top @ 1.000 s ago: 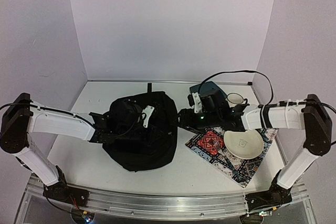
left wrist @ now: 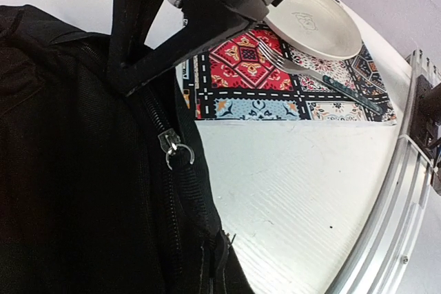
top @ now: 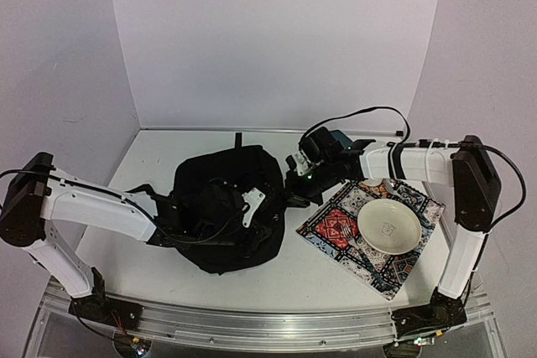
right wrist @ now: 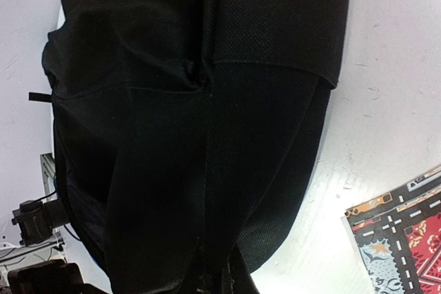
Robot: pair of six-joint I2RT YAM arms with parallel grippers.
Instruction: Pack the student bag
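Observation:
The black backpack (top: 205, 169) lies on the left-centre of the table, filling much of both wrist views. Its zip, with a metal pull (left wrist: 173, 146), runs along the side in the left wrist view. My left gripper is over the bag's front right part, shut on a narrowing strip of fabric at the zip edge. From the right, my right gripper reaches the bag's side, with its fingers close together against the black cloth. Whether cloth is pinched between them cannot be told. The right gripper's black frame (left wrist: 200, 22) also crosses the top of the left wrist view.
On the right lies a patterned mat (top: 336, 245) bearing a cream plate (top: 389, 226) and a fork (left wrist: 289, 65). A dark blue-grey flat item (top: 340, 137) sits behind the right arm. Bare table (top: 298, 282) shows in front.
The right arm has moved left, covering the mug rim seen earlier behind it. My left gripper has shifted right and toward the front edge over the bag.

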